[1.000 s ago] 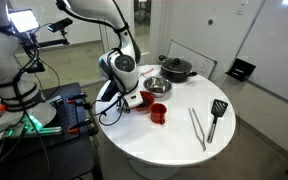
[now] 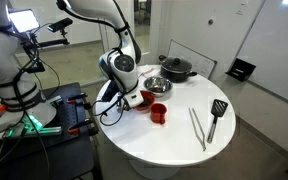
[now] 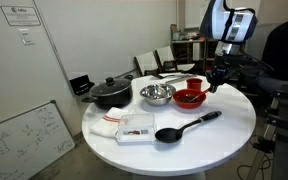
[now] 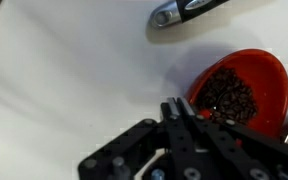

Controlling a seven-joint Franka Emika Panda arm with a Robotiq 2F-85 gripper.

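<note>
A red bowl holding dark brown beans lies at the right in the wrist view. My gripper is shut, with nothing visible between its fingers, beside the bowl's near-left rim. In exterior view 2 the gripper hangs low by the right side of the red bowl. From exterior view 1, the arm partly covers that bowl, and the fingertips are hard to make out.
A red cup and a steel bowl stand close to the red bowl. A black pot, clear box, white cloth and black spoon surround them. Tongs and a spatula lie farther along; the table's front is bare.
</note>
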